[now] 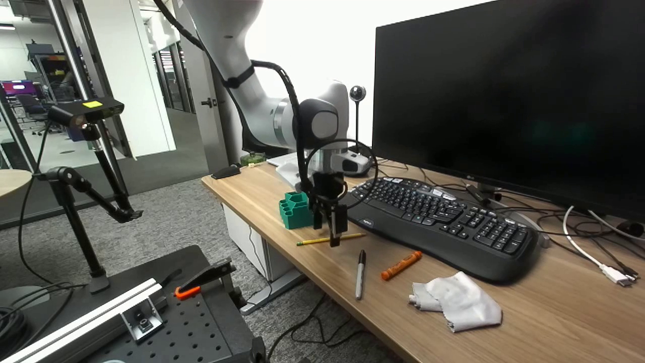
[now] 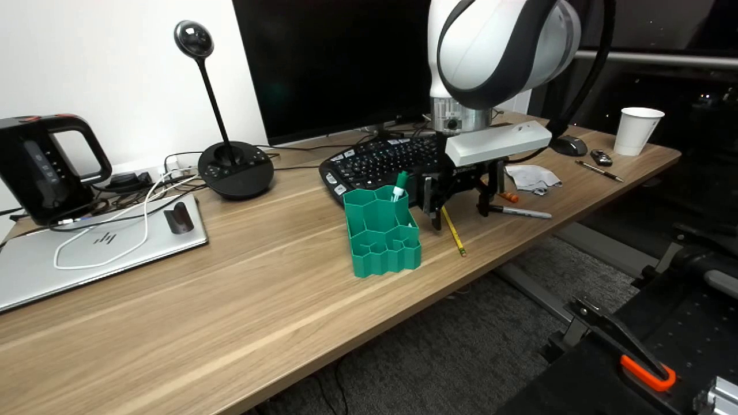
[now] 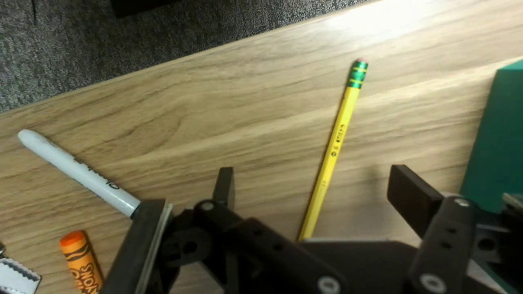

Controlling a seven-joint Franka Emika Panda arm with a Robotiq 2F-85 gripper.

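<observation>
My gripper is open above the desk, its two fingers apart with nothing held. Between them in the wrist view lies a yellow pencil (image 3: pixel 333 147), its green-banded eraser end toward the desk's edge and its other end hidden under the gripper body. The same pencil (image 2: pixel 454 231) rests flat on the wood in exterior view 2, below the gripper (image 2: pixel 459 211). Right beside the gripper stands a green honeycomb organizer (image 2: pixel 379 231) with a green-capped marker (image 2: pixel 399 185) in it. A grey-barrelled marker (image 1: pixel 361 275) and an orange crayon-shaped item (image 1: pixel 400 265) lie on the desk.
Behind the gripper a black keyboard (image 1: pixel 441 221) sits in front of the monitor (image 1: pixel 514 109). A crumpled grey cloth (image 1: pixel 458 301) lies toward the near end of the desk in exterior view 1. Bare wood (image 2: pixel 207 311) stretches left of the organizer in exterior view 2.
</observation>
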